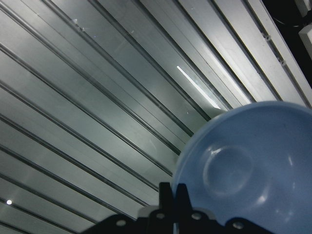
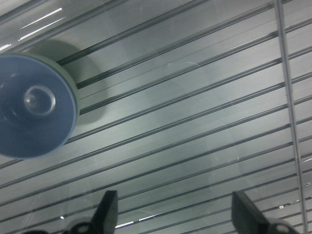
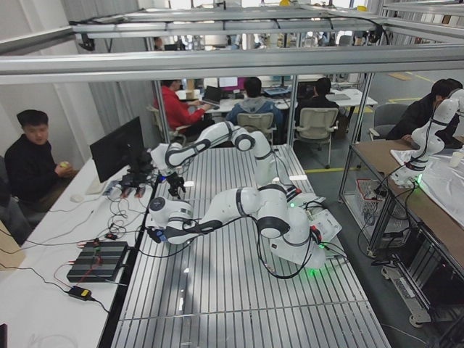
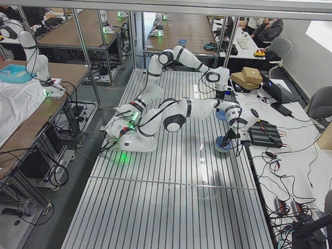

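Note:
In the left wrist view, a blue bowl (image 1: 243,170) fills the lower right, and my left gripper has its fingers close together on the near rim, apparently gripping it. In the right wrist view, another bowl (image 2: 29,117), blue inside and pale outside, stands on the slatted table (image 2: 185,146); my right gripper is open below and right of it, with nothing between its fingers. In the camera right view two bowls, a nearer one (image 4: 220,145) and a farther one (image 4: 220,114), are near the table's desk-side edge, partly hidden by the arms.
A white desk (image 3: 58,312) with a monitor (image 3: 116,148), black box (image 3: 94,264) and loose cables runs along that edge. The near part of the table in the camera right view is clear. Frame posts and rails surround it.

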